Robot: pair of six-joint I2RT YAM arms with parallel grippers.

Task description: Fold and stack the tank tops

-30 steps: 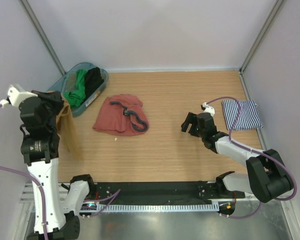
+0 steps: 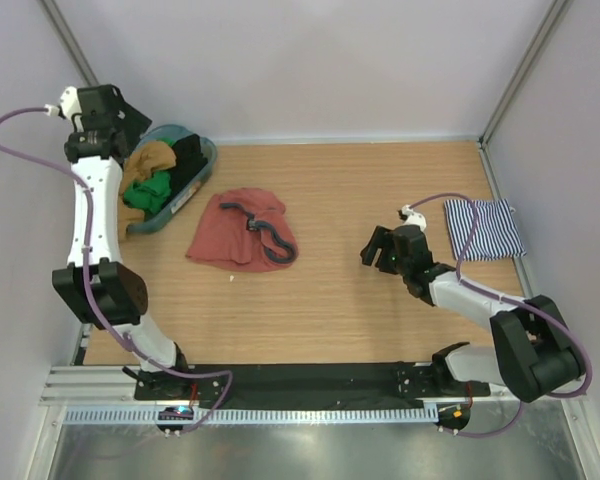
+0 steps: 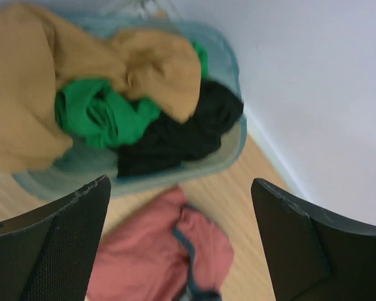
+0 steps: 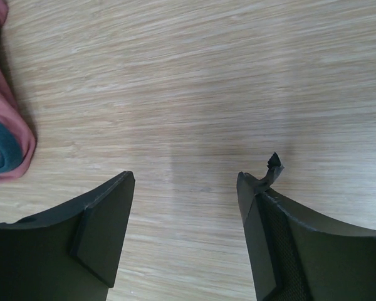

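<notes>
A red tank top (image 2: 240, 250) with dark trim lies spread and rumpled on the table, left of centre. Upper left, a blue-grey basket (image 2: 206, 160) holds a tan garment (image 3: 156, 66), a green one (image 3: 103, 116) and a black one (image 3: 194, 135). Over the basket hangs my left gripper (image 2: 138, 124), open, with nothing between its fingers. A striped tank top (image 2: 483, 230), folded into a rectangle, lies at the right edge. My right gripper stands parted over bare wood, its fingers empty, left of the striped top.
Bare tabletop (image 2: 330, 200) fills the middle between the red top and the right arm. Walls close in the left, back and right sides. Part of the tan cloth hangs over the basket's near end.
The left gripper has let go of the tan garment; the cloth now covers part of the green one. The right arm stays almost still.
</notes>
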